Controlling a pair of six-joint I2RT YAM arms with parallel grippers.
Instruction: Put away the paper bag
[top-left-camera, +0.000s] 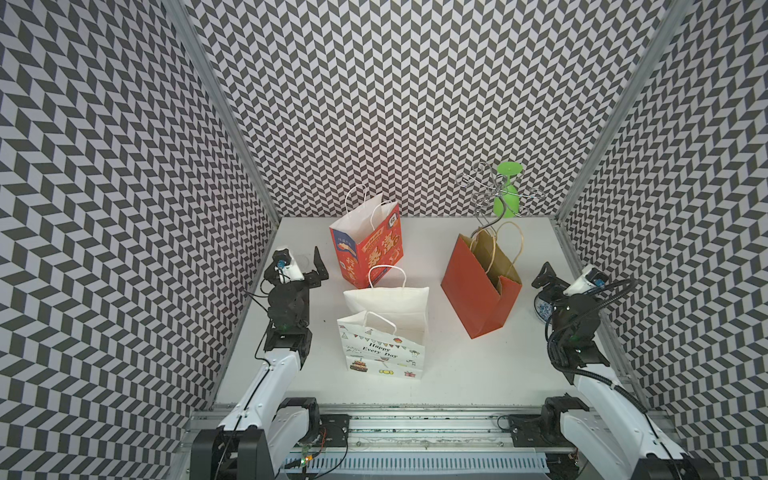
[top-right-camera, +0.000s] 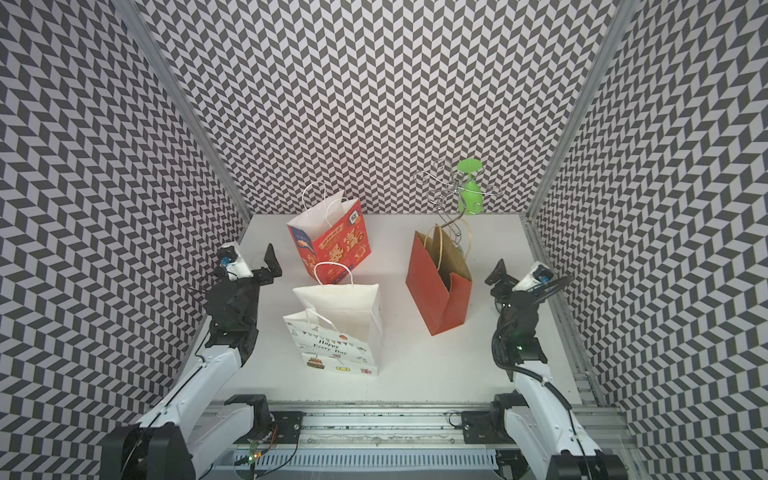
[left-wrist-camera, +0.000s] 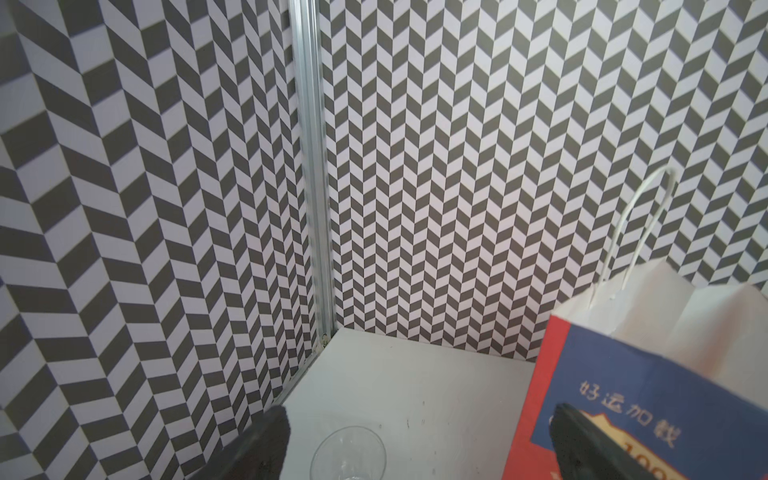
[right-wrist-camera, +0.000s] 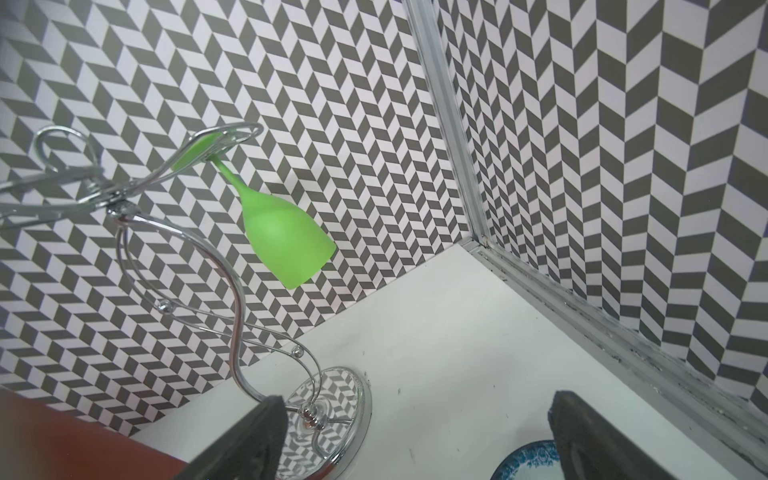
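Note:
Three paper bags stand upright on the white table. The white bag printed "Happy Every Day" (top-left-camera: 382, 352) is nearest the front, its top open and both handles up. Behind it to the left is a red patterned bag (top-left-camera: 372, 252) with a white inside; its blue side panel (left-wrist-camera: 640, 392) fills the lower right of the left wrist view. A plain red-brown bag (top-left-camera: 476, 292) stands right of centre. My left gripper (top-left-camera: 302, 262) is open and empty, left of the patterned bag. Right of the plain bag, my right gripper (top-left-camera: 569, 280) is also open, nothing between its fingers.
A metal rack (right-wrist-camera: 232, 296) holding a green goblet (right-wrist-camera: 280, 232) upside down stands behind the plain bag. A blue-rimmed dish (right-wrist-camera: 528, 462) lies by my right gripper. A clear glass (left-wrist-camera: 348, 456) is ahead of my left gripper. The front right of the table is bare.

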